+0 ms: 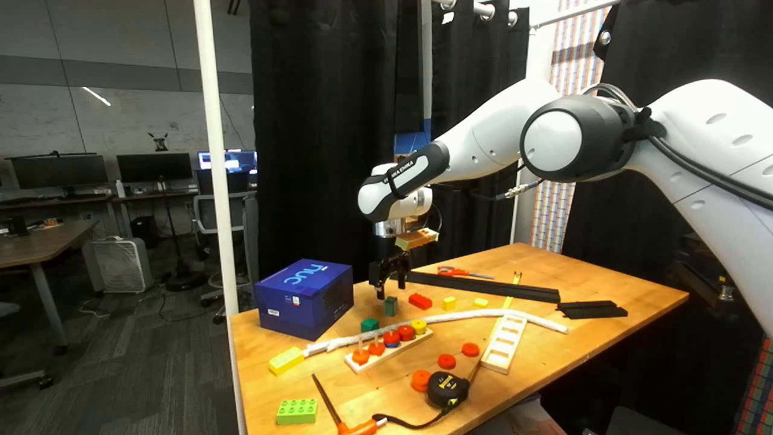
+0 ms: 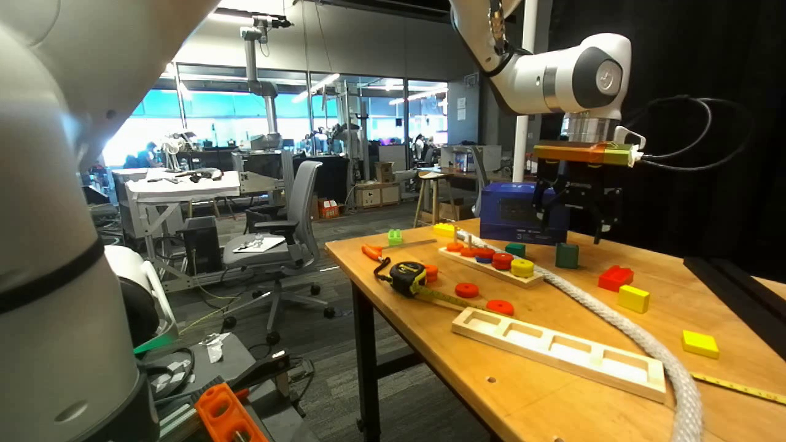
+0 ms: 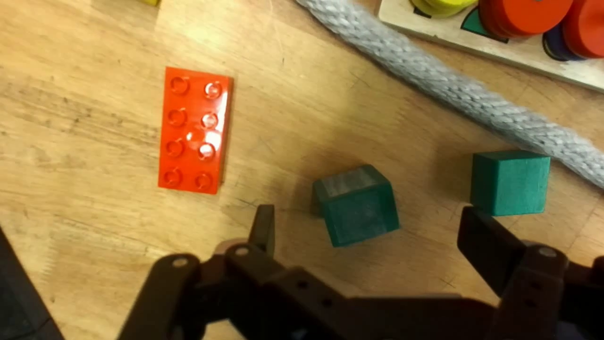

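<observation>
My gripper hangs over the table with its fingers wide open and nothing held. In the wrist view a dark green block (image 3: 359, 209) stands on the wood below, in line with the gap between the black fingers. A second green block (image 3: 512, 181) lies to its right, close to the rope, partly behind the right finger's tip. The red studded brick (image 3: 195, 130) is to the upper left, outside the fingers. From the side, the gripper (image 2: 576, 221) is above the taller green block (image 2: 567, 255), clear of it, with the other green block (image 2: 516, 250) nearby.
A grey rope (image 2: 626, 328) crosses the table beside the peg board (image 1: 377, 356) of coloured rings. The blue box (image 1: 304, 297) stands close to the gripper. Yellow blocks (image 2: 634, 298), a tape measure (image 1: 447, 389) and a wooden tray (image 2: 560, 350) lie around. Black bars (image 1: 482, 285) edge the back.
</observation>
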